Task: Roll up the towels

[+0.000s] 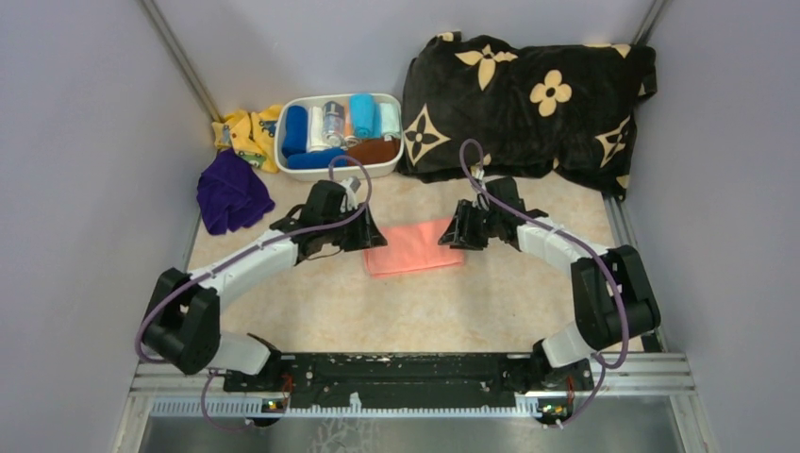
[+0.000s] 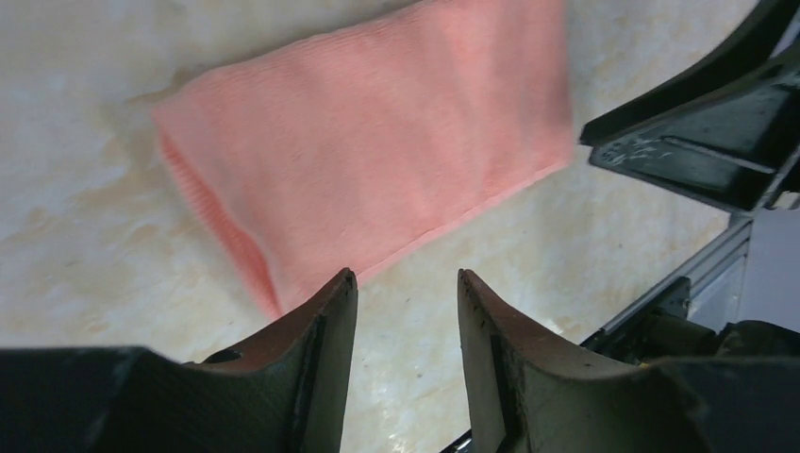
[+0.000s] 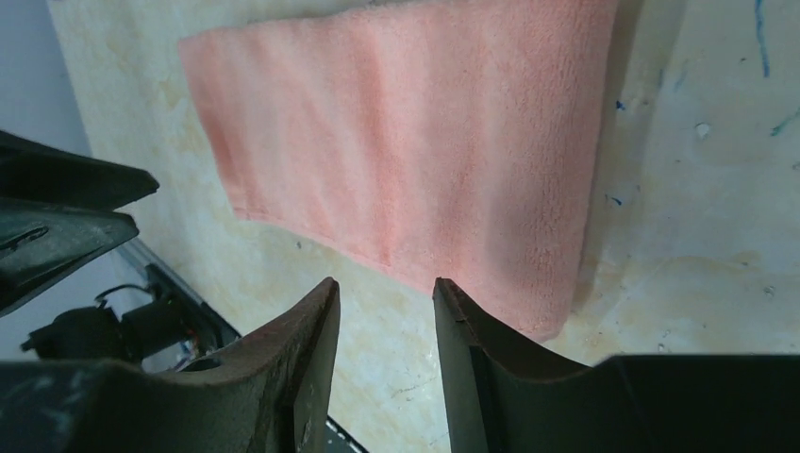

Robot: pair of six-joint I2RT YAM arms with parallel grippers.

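Observation:
A pink towel, folded into a flat rectangle, lies on the middle of the table. Above its left end hangs my left gripper, fingertips apart, nothing between them. My right gripper is over the right end, its fingers also apart and empty. In both wrist views the towel lies beyond the fingertips, with slight creases and a doubled edge at one short side.
A white bin of rolled towels stands at the back left, beside a yellow cloth and purple towel. A black patterned blanket fills the back right. The front table is clear.

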